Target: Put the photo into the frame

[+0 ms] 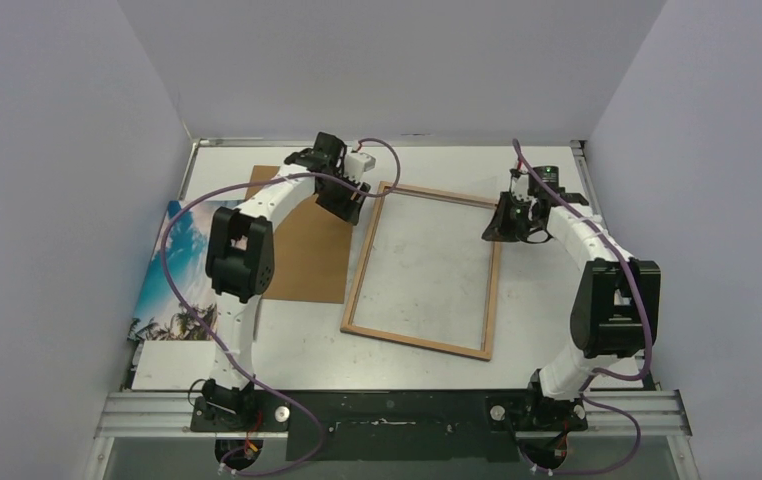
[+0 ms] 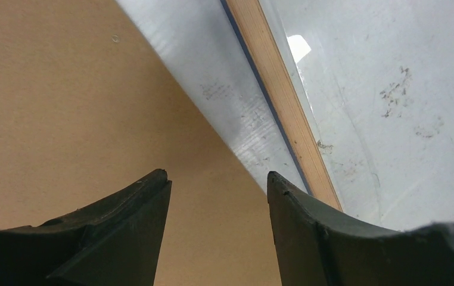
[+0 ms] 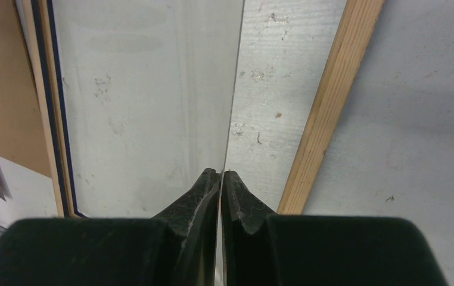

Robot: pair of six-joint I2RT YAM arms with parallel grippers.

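Observation:
The wooden frame lies slightly turned on the table. In the right wrist view a clear sheet spans the frame's inside, and its right edge stands up between the tips of my right gripper, which is shut on it near the frame's right rail. My left gripper is open and empty, above the right edge of the brown board and left of the frame. At the far left lies the photo, a beach picture with blue sky and palms, partly hidden by the left arm.
A white sheet lies at the front left, beside the photo. Grey walls rise at the back and both sides. Bare tabletop shows in front of the brown board and to the right of the frame.

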